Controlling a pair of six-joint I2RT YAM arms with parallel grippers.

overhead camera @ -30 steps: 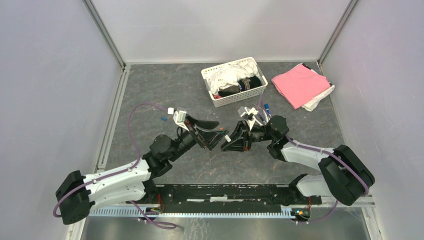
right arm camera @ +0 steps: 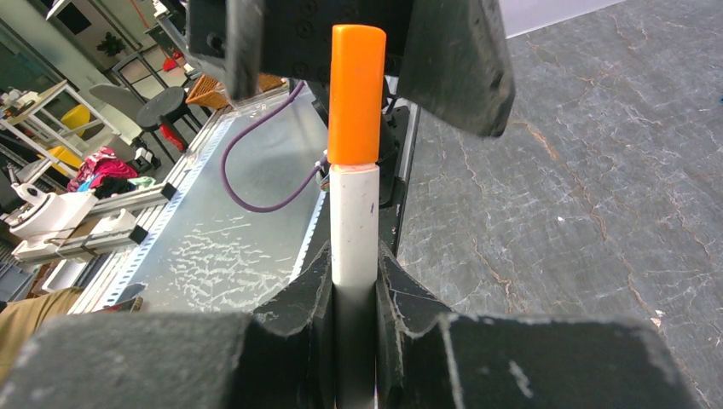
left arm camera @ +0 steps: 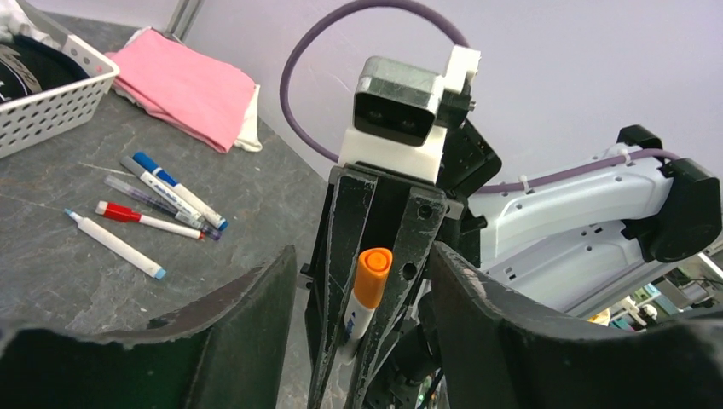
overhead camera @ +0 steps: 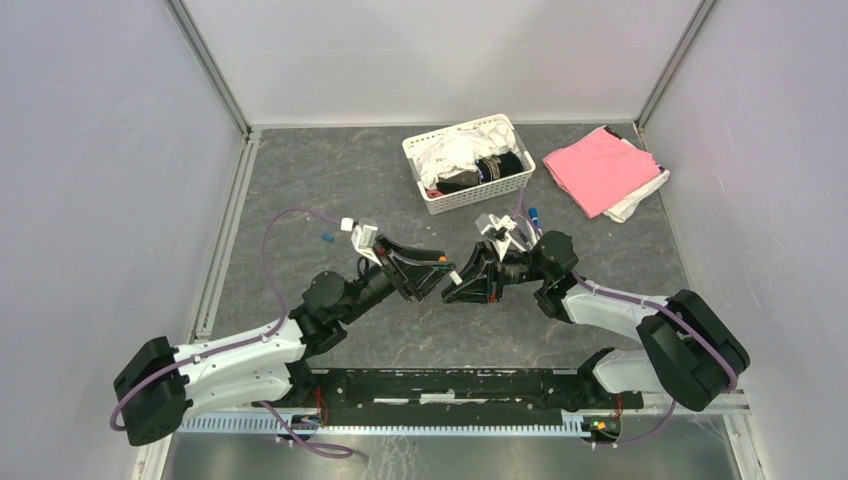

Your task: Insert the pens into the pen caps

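My right gripper is shut on a white pen topped by an orange cap; in the left wrist view this pen stands upright between the right fingers, cap (left arm camera: 372, 277) uppermost. My left gripper is open around that capped end, its fingers apart and not visibly touching it. Other pens lie on the grey table: a white one (left arm camera: 115, 245), a red-capped one (left arm camera: 149, 217), blue and grey ones (left arm camera: 175, 187). A small blue piece (overhead camera: 328, 237) lies left of the left gripper in the top view.
A white basket (overhead camera: 435, 205) of cloths stands at the back, with folded pink cloth (overhead camera: 600, 170) to its right. The grey table (overhead camera: 300, 175) is clear at the back left.
My left gripper has shifted a little to the right, toward the orange-capped pen. The right arm holds still.
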